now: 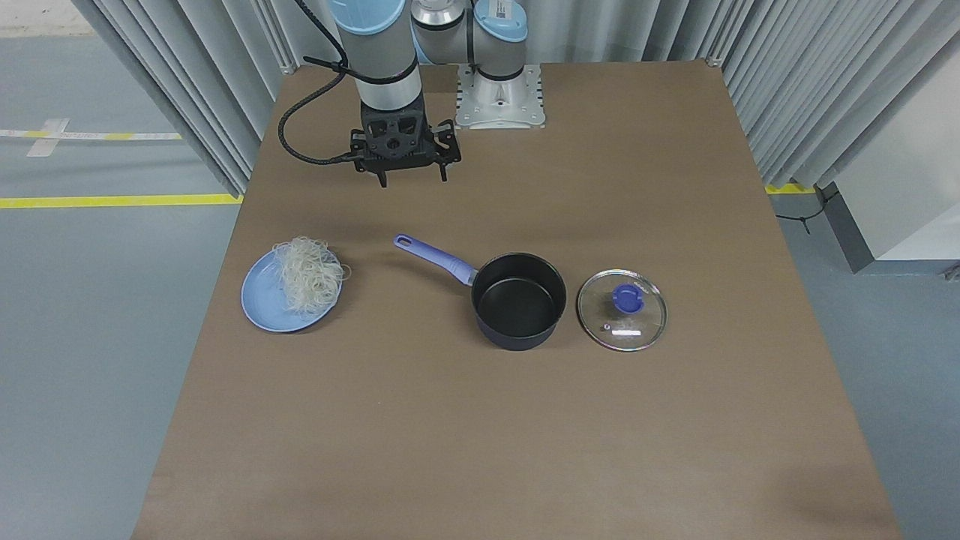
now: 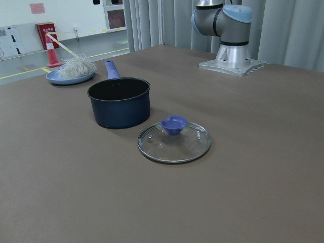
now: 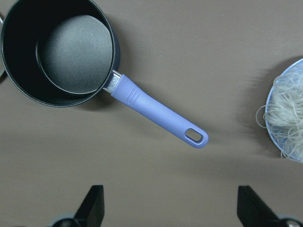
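Note:
A dark saucepan [image 1: 517, 306] with a lavender handle [image 3: 156, 113] rests mid-table, handle angled toward the back left. Its glass lid [image 2: 173, 148] with a blue knob lies beside it on the right in the front view. On the left, a light blue plate [image 1: 268, 297] holds white noodles [image 3: 289, 111]. My gripper [image 1: 413, 177] hangs above the table behind the pot and plate, its fingers apart and nothing between them. In the wrist view the open fingers [image 3: 93, 208] show at the bottom, with the pot handle beyond them.
The robot base [image 1: 499, 108] stands at the back of the brown table [image 1: 540, 432]. The table's front and right side are clear. A curtain hangs behind it.

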